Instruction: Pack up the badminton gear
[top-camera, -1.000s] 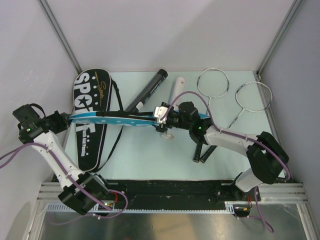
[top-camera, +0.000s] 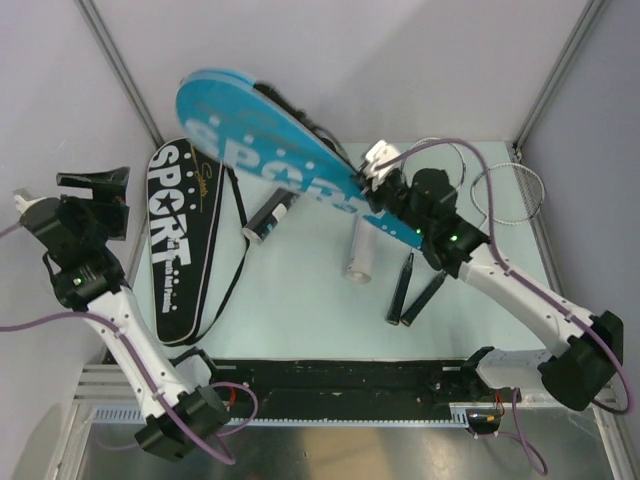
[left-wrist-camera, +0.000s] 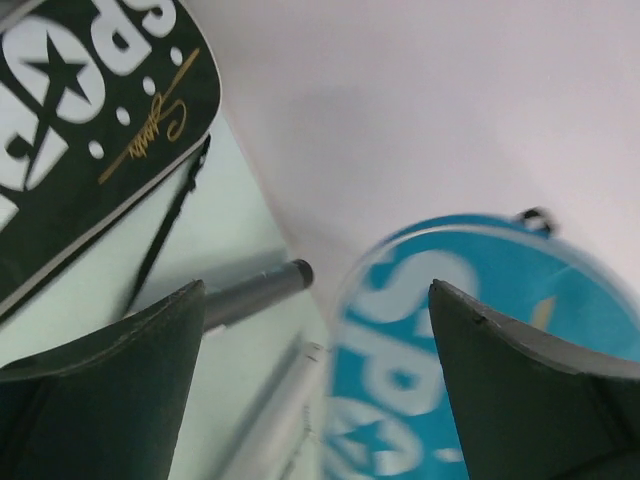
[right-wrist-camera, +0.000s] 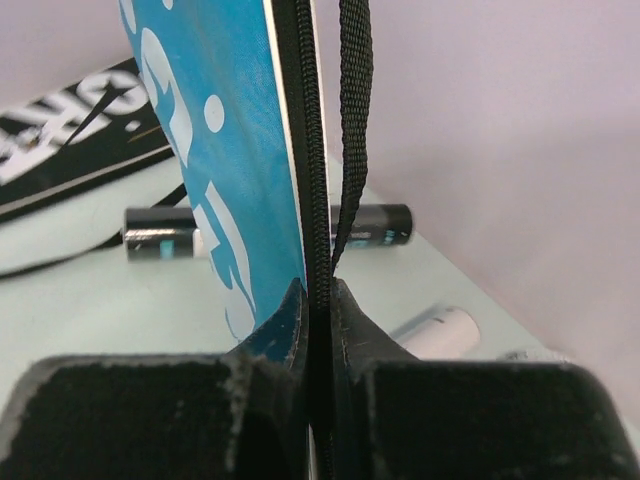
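A blue SPORT racket bag hangs raised over the table, with my right gripper shut on its zipped edge, shown close in the right wrist view. My left gripper stands open at the far left, away from the bag. The black SPORT bag lies flat on the left with its strap. A black tube and a white tube lie in the middle. Two rackets lie on the right, their black handles toward the front, partly under the blue bag.
The white table is clear at the front middle and front right. Walls border it at the back and both sides.
The blue bag has swung up and toward the back in my right gripper, its left end free of my left gripper, which has moved up and back.
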